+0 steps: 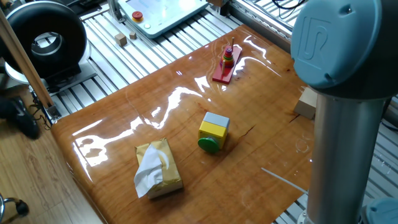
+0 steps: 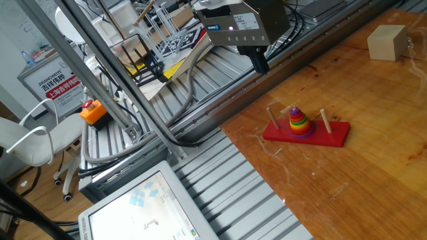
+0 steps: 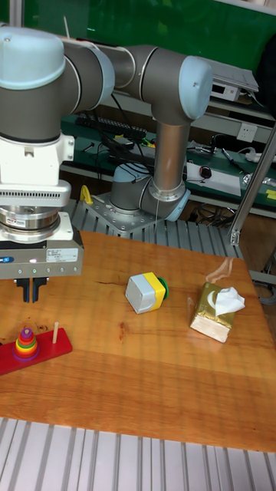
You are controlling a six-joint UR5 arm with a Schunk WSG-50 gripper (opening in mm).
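My gripper (image 3: 31, 291) hangs above the table with its dark fingers pointing down, close to one another. Whether they are fully shut cannot be made out; no object shows at their tips. In exterior view 2 the gripper (image 2: 261, 65) is at the top, apart from the toy below. A red base (image 2: 327, 138) with upright pegs carries a stack of coloured rings (image 2: 300, 125) on its middle peg. A yellow and grey block (image 1: 214, 126) with a green round end lies mid-table. Beside it is a gold tissue pack (image 1: 165, 169) with a white tissue sticking out.
A plain wooden block (image 2: 387, 43) sits near the table edge by the arm. The teach pendant (image 1: 163, 14) and two small wooden cubes (image 1: 120, 40) lie on the slatted metal surface beyond the wooden table (image 1: 112, 146). Much of the tabletop is bare.
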